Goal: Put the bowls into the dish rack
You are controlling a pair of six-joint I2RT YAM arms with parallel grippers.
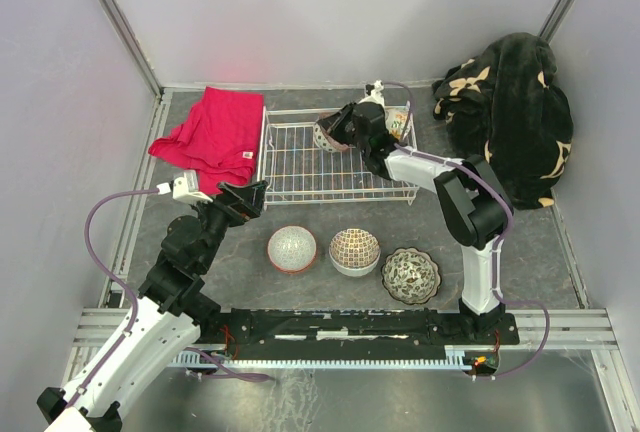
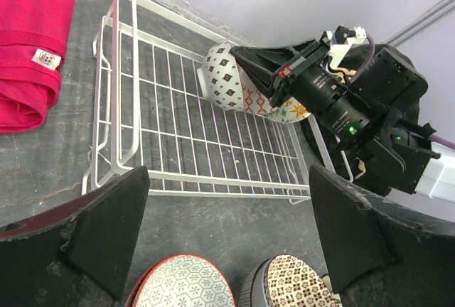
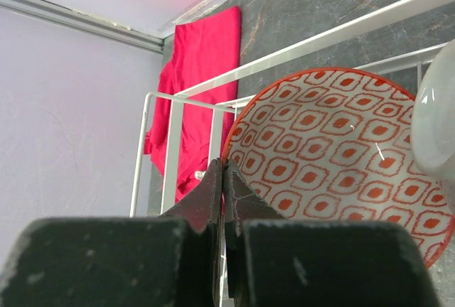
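Observation:
The white wire dish rack (image 1: 290, 177) holds bowls on their sides at its back right: a dotted bowl (image 2: 223, 79) with red pattern inside (image 3: 327, 158), and a floral bowl (image 2: 288, 114). My right gripper (image 1: 341, 118) is shut at the dotted bowl's rim; whether the rim is between its fingers is unclear. My left gripper (image 1: 246, 200) stands open at the rack's front-left corner, empty. In front of the rack lie a red-rimmed bowl (image 1: 292, 249), a checked bowl stacked in another (image 1: 354, 249) and a dark-rimmed bowl (image 1: 410, 275).
A red cloth (image 1: 210, 132) lies left of the rack, a dark patterned blanket (image 1: 505, 122) to its right. The rack's left part is empty, and bare counter (image 1: 230, 262) shows at the front left.

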